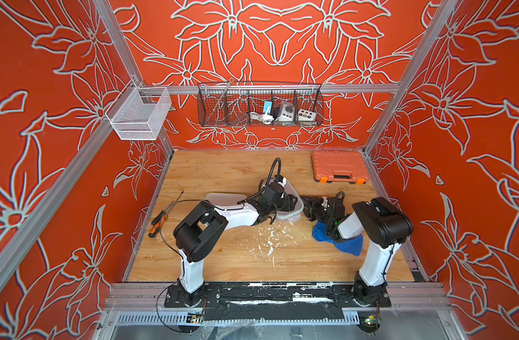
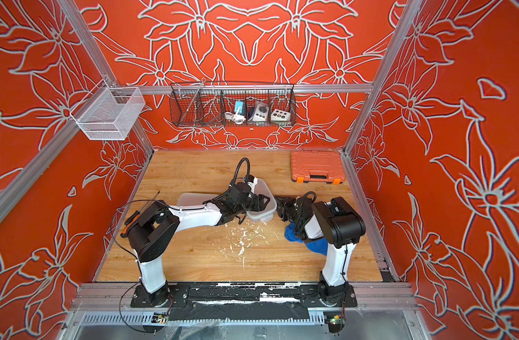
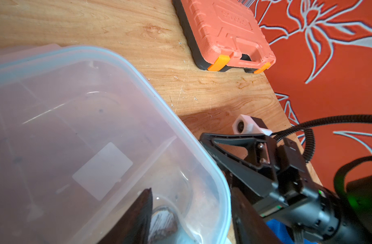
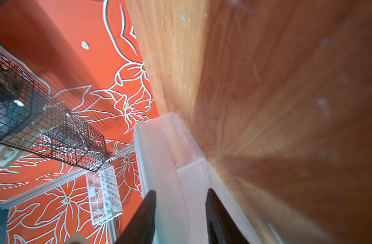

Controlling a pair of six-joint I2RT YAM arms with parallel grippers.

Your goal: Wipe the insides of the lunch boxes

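A clear lunch box (image 1: 292, 214) stands mid-table, its pale blue rim (image 3: 169, 113) large in the left wrist view. My left gripper is at its near corner, one finger inside and the other outside; the fingers are apart, with the wall between them not pinched. Close outside the same box, my right gripper is open; the box's outer wall (image 4: 169, 142) shows beyond its fingers. Another pale lunch box (image 1: 225, 198) is partly hidden behind my left arm. A crumpled blue cloth (image 1: 350, 244) lies under my right wrist.
White flakes (image 1: 270, 240) are scattered on the wood in front of the box. An orange tool case (image 1: 340, 167) sits at the back right, and orange-handled tools (image 1: 157, 223) lie at the left edge. The back left table is clear.
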